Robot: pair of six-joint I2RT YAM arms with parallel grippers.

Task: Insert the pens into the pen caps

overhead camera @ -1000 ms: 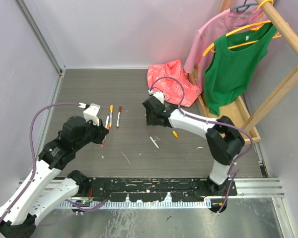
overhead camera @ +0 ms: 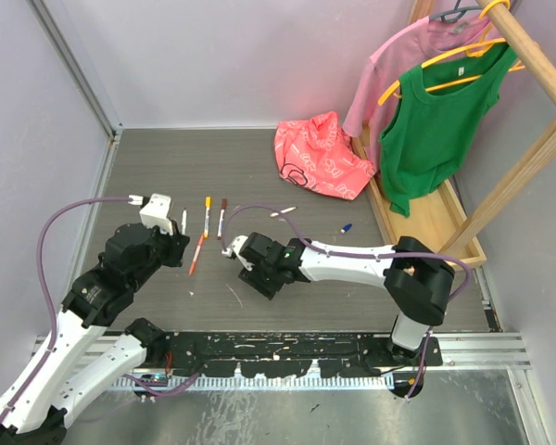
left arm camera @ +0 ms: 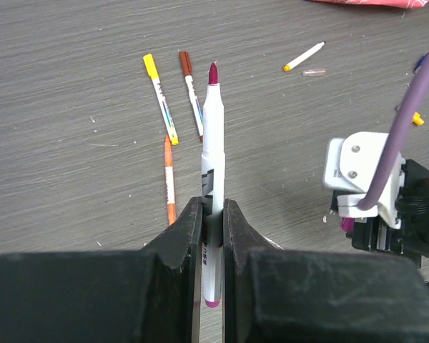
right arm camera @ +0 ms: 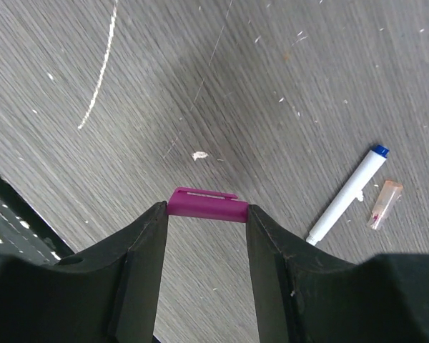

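Observation:
In the left wrist view my left gripper is shut on an upright white pen [left arm camera: 213, 128] with a magenta tip. My right gripper is shut on a magenta cap [right arm camera: 207, 206] in the right wrist view. Loose on the table lie a yellow pen [left arm camera: 161, 100], a brown pen [left arm camera: 191, 93], an orange pen [left arm camera: 169, 185] and a white pen with yellow end [left arm camera: 304, 56]. A white pen with blue end [right arm camera: 347, 195] lies beside a small clear piece [right arm camera: 386, 202].
A red patterned cloth [overhead camera: 320, 153] lies at the back. A wooden rack [overhead camera: 537, 158] with hanging clothes stands on the right. The table's front edge and rail are below both arms; the back left of the table [overhead camera: 157, 162] is clear.
My right gripper has moved from near the red cloth toward the front left, closer to the left gripper. The left arm has shifted slightly left.

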